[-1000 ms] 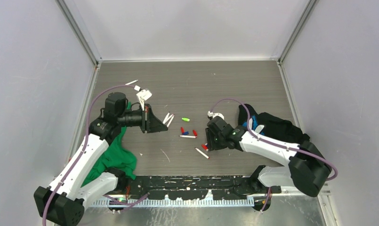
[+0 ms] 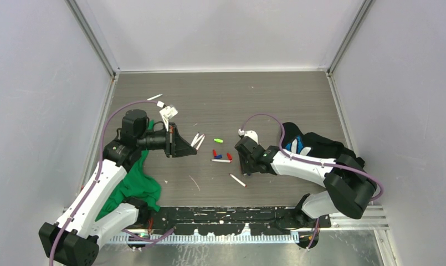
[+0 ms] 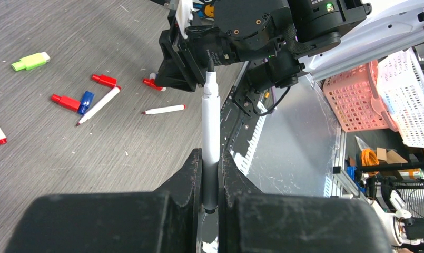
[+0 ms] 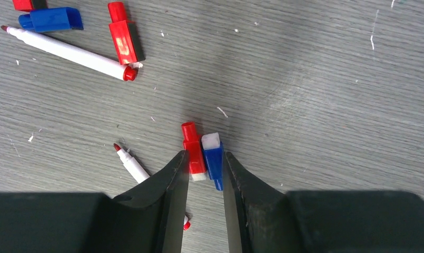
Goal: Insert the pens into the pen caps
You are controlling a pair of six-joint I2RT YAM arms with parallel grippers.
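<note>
My left gripper [image 2: 182, 145] is raised at centre-left, shut on a white pen [image 3: 210, 132] held upright, dark tip up. My right gripper is low over the table, part open, its fingertips around a red cap [image 4: 194, 153] and a blue cap [image 4: 214, 158] lying side by side; contact is unclear. Behind it lie two more red caps [image 4: 125, 39], a blue cap [image 4: 54, 20] and white pens [image 4: 67, 52]. A green cap [image 3: 30, 61] lies farther back.
A green cloth [image 2: 129, 185] lies under the left arm, a black cloth with blue [image 2: 326, 144] at right. The back of the table [image 2: 226, 94] is mostly clear. More loose white pens [image 2: 199, 141] lie near the centre.
The right arm has moved leftward over the last second, its gripper now over the pair of caps. The left arm has barely moved.
</note>
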